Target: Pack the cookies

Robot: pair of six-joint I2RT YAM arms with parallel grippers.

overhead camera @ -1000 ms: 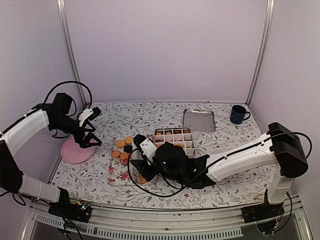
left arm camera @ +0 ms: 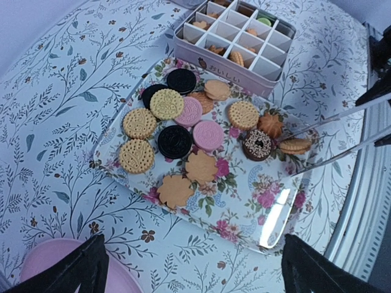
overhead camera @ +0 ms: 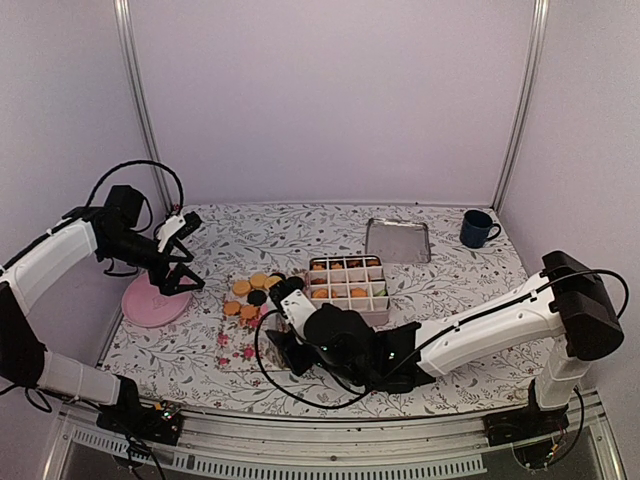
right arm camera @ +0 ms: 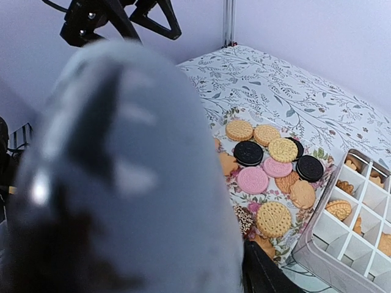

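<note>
A floral tray (left arm camera: pixel 244 207) holds several cookies: pale round ones (left arm camera: pixel 137 155), black ones (left arm camera: pixel 175 141), pink ones (left arm camera: pixel 208 135), flower-shaped ones (left arm camera: pixel 176 191) and a sprinkled chocolate ring (left arm camera: pixel 258 144). To its right, the divided tin (left arm camera: pixel 223 74) has cookies in some compartments. In the left wrist view my right gripper is open low at the tray's right end, its thin fingers on either side of a round cookie (left arm camera: pixel 296 145) tipped on edge; contact cannot be made out. One blurred finger (right arm camera: pixel 134 183) blocks much of the right wrist view. My left gripper (overhead camera: pixel 187 277) hangs open and empty above the pink plate (overhead camera: pixel 150 303).
A silver tray (overhead camera: pixel 398 241) lies behind the tin, and a dark blue mug (overhead camera: pixel 478 229) stands at the back right. Patterned cloth between the silver tray and the left wall is clear. The right forearm (overhead camera: pixel 490 335) spans the front right.
My right gripper has shifted slightly over the tray; a cookie seen below it a second ago is now hidden in the top view. The left arm stays where it was.
</note>
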